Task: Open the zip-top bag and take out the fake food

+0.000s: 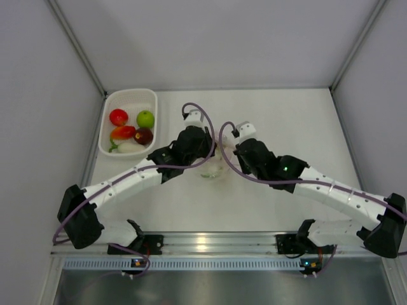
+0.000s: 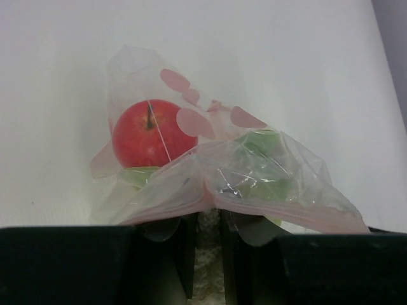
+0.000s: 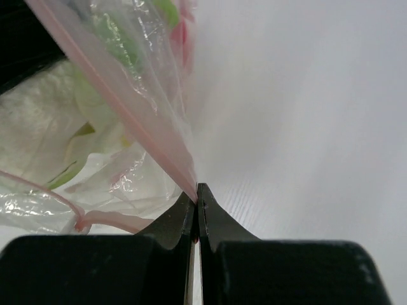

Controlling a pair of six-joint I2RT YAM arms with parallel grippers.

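The clear zip top bag with pink seal and dots sits between my grippers, showing a red apple and green items inside. My left gripper is shut on the bag at the middle of its seal in the left wrist view. My right gripper is shut on the pink edge of the bag. In the right wrist view the bag's mouth gapes between two pink strips, with pale and green contents showing.
A white basket with several fake fruits and vegetables stands at the back left. The table is clear behind and right of the grippers.
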